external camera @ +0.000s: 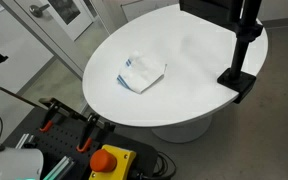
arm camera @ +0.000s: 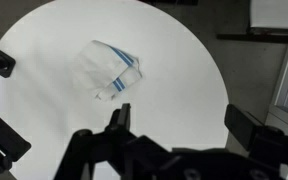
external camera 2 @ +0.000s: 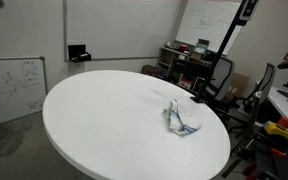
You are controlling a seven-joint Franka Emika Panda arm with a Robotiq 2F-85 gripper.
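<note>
A white cloth with blue stripes (arm camera: 106, 70) lies loosely folded on the round white table (arm camera: 184, 80). The same cloth (external camera: 141, 73) rests left of the table's middle in exterior view 1, and the cloth (external camera 2: 181, 118) shows toward the right side in exterior view 2. Along the bottom of the wrist view, my gripper is open, its dark fingers spread wide. Bare tabletop shows between them. The cloth lies apart from the fingers, farther up in that view.
A black stand (external camera: 234, 82) rises from the table's right edge in exterior view 1. A yellow box with a red button (external camera: 105, 161) sits below the table's near edge. Much of the tabletop around the cloth is clear.
</note>
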